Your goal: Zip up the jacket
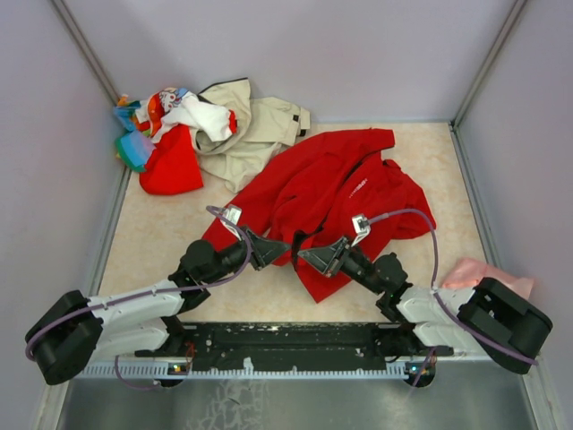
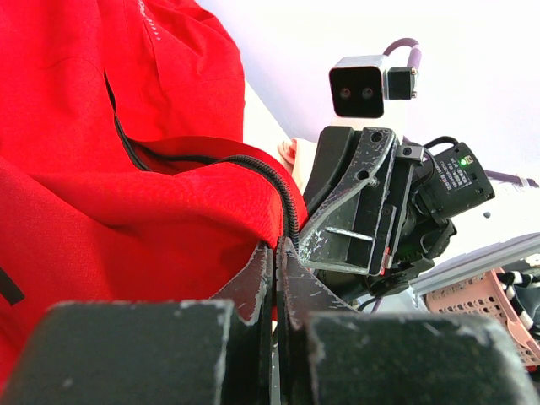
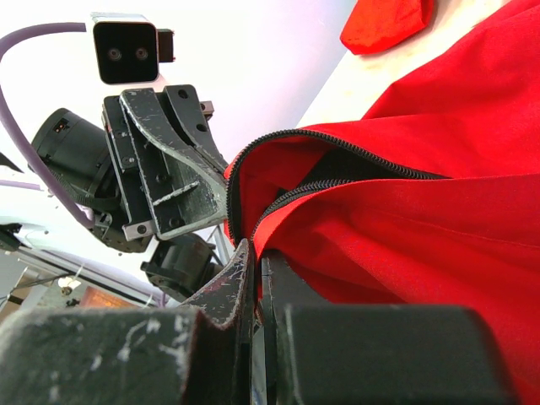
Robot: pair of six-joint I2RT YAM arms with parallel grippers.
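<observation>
The red jacket [image 1: 349, 193] lies spread mid-table with its black zipper [image 2: 265, 174] curving down to its front edge. My left gripper [image 1: 285, 246] is shut at that lower zipper end; in the left wrist view the tape runs down to its fingertips [image 2: 283, 251]. My right gripper [image 1: 304, 257] faces it closely, also shut at the zipper's lower end, where both toothed edges [image 3: 329, 186] converge in the right wrist view. Whether either tip pinches tape or fabric is hard to tell. The slider is hidden at the fingertips.
A pile of beige garments [image 1: 251, 134], red cloth [image 1: 170, 170] and colourful items fills the back left. A pink cloth [image 1: 483, 273] lies at the right edge. Bare table shows left and right of the jacket.
</observation>
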